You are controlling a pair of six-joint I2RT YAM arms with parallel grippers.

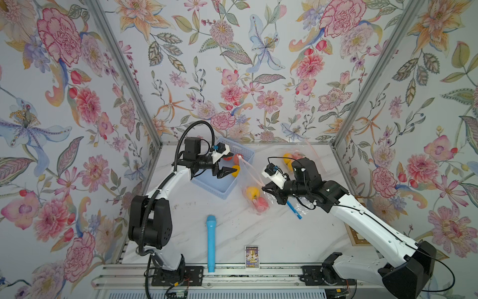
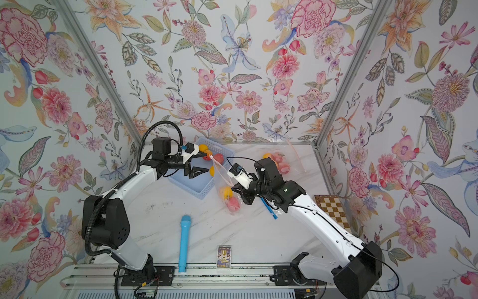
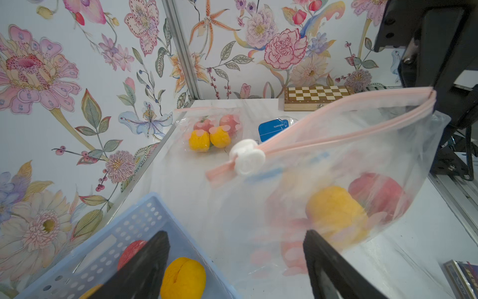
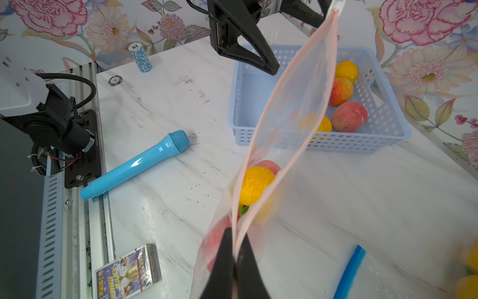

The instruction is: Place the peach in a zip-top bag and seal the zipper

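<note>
The clear zip top bag (image 3: 278, 214) hangs tilted by its pink-edged mouth, with red and yellow fruit (image 3: 336, 211) inside. A red, peach-like fruit (image 3: 376, 194) lies in its lower corner. My right gripper is shut on one end of the mouth. Between the ends, the two pink strips (image 4: 271, 107) stand apart. A white slider (image 3: 248, 157) sits near the other end, which sticks up towards my left gripper. That gripper stands open, nothing between its fingers, left of the slider over the basket.
A blue basket (image 4: 318, 142) with loose fruit stands under my left gripper. Another filled bag (image 3: 209, 132) lies at the back right. A blue microphone (image 1: 211, 244) and a small card box (image 1: 252, 256) lie in front. The front middle of the table is mostly clear.
</note>
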